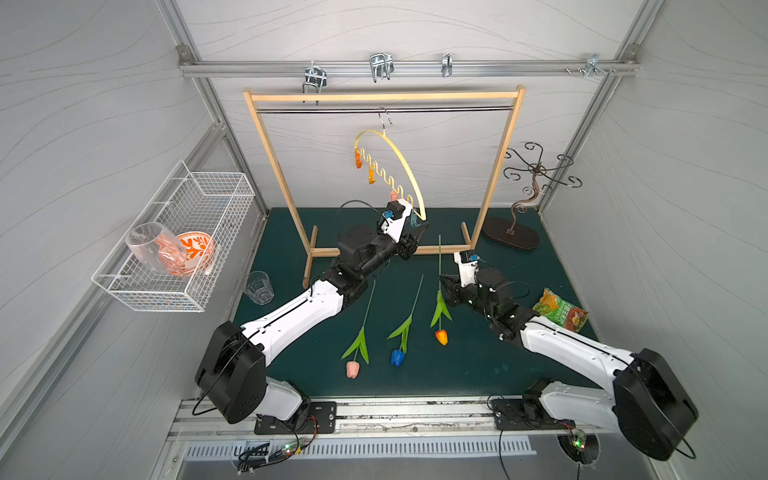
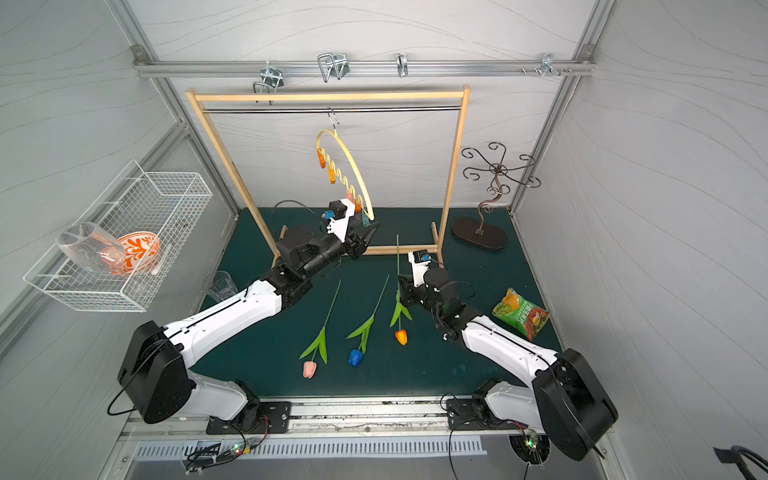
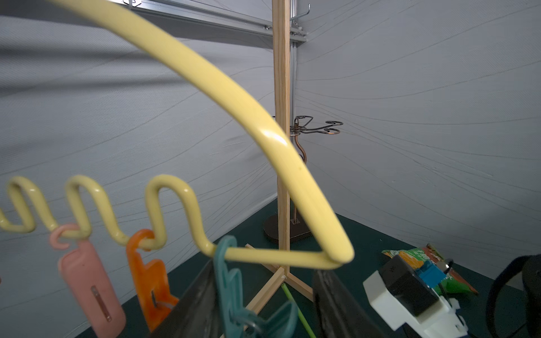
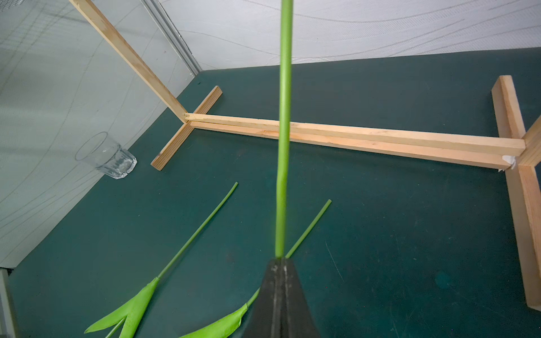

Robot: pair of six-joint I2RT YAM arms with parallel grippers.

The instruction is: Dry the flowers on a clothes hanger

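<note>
A yellow hanger (image 1: 406, 164) hangs tilted from the rack's rail, several coloured clips along its wavy lower bar. At its low end hangs a teal clip (image 3: 229, 284), which sits between the dark, blurred fingers (image 3: 343, 307) of my left gripper; a gap shows on the clip's right side. Low over the table, my right gripper is shut on the green stem (image 4: 283, 140) of the orange tulip (image 1: 441, 337), whose bloom hangs down. A pink tulip (image 1: 352, 369) and a blue tulip (image 1: 397, 357) lie on the table.
The wooden rack (image 1: 502, 156) stands across the back. A wire basket (image 1: 152, 300) with dishes is at left, a clear glass (image 1: 258, 288) below it. A metal stand (image 1: 512, 232) and a snack bag (image 1: 560, 310) are at right.
</note>
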